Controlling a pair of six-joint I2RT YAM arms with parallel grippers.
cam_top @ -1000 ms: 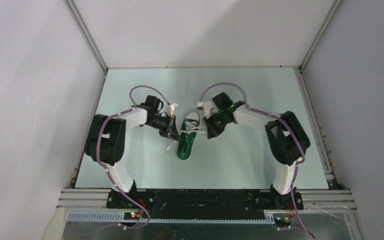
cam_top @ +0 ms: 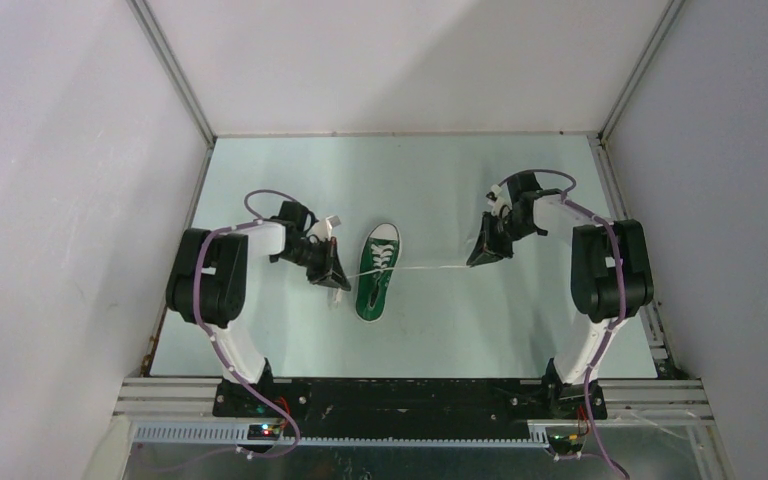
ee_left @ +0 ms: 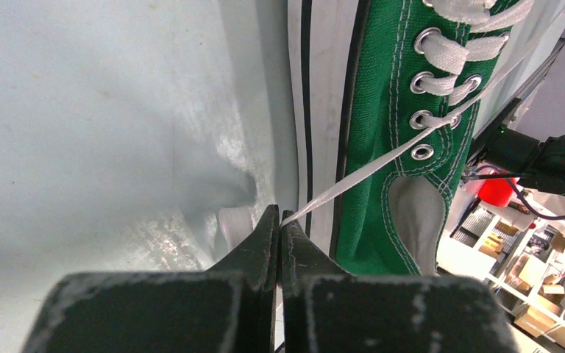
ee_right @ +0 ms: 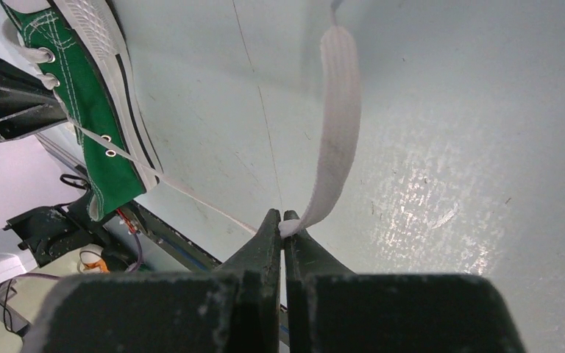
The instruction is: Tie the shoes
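The green canvas shoe lies toe to the back, a little left of the table's middle. A white lace runs taut across it to both grippers. Just left of the shoe, my left gripper is shut on one lace end, thin between its tips. Well to the shoe's right, my right gripper is shut on the other end, whose flat tail curves away from the tips. In the left wrist view, crossed laces fill the upper eyelets; a lower eyelet is empty.
The pale table is bare around the shoe. Walls stand at both sides and at the back. The dark front rail runs along the near edge.
My right gripper has moved from beside the shoe out to the right, drawing the lace straight. My left gripper has moved slightly down and left. The shoe has barely moved.
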